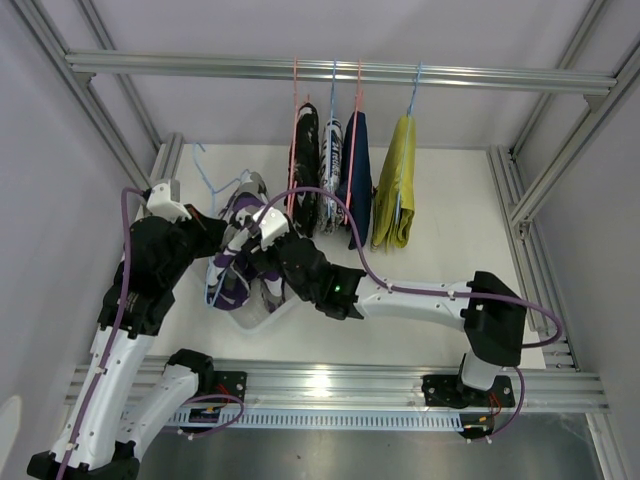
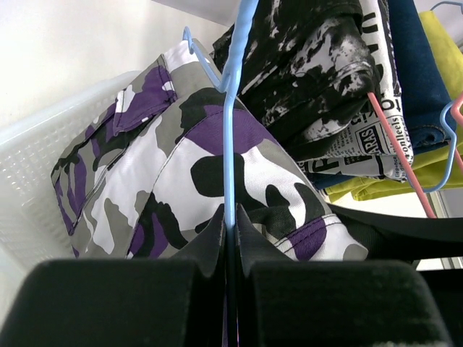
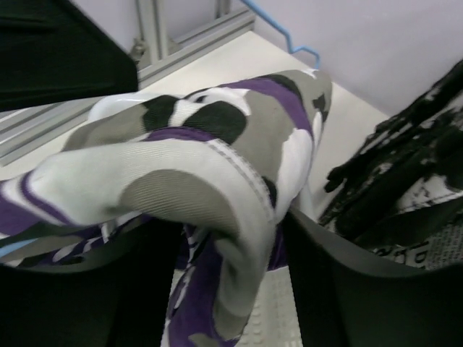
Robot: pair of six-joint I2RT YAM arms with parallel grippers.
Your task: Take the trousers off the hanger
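Camo trousers (image 1: 235, 270) in white, grey, black and purple lie low over a white plastic basket (image 1: 262, 320), seen also as trousers (image 2: 181, 166) in the left wrist view. A light blue hanger (image 2: 228, 159) runs upright between the fingertips of my left gripper, which is shut on it. In the right wrist view a folded band of trousers (image 3: 188, 181) droops between the dark fingers of my right gripper, which are apart; whether they press on the cloth is unclear.
Hanging from the rail (image 1: 450, 76) are black-and-white garments (image 1: 305, 160), a navy one (image 1: 355, 180) and a yellow one (image 1: 395, 180). The board is clear to the right; frame posts edge the space.
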